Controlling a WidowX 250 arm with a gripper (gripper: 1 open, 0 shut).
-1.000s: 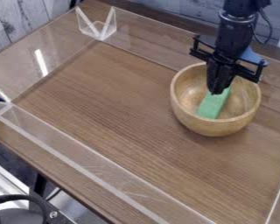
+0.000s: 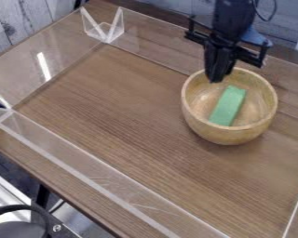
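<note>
A tan bowl (image 2: 205, 124) sits on the wooden table at the right, holding a green block (image 2: 227, 106) that lies tilted in it. My gripper (image 2: 219, 70) hangs above the back of the bowl, dark and blurred, and looks shut, with nothing visible between its fingers.
A small white wire-like object (image 2: 103, 25) stands at the back left. The left and front of the wooden table (image 2: 101, 121) are bare. A dark round object (image 2: 21, 223) lies off the table's edge at the bottom left.
My gripper has moved up and slightly left, away from the bowl's inside, leaving more of the green block in view.
</note>
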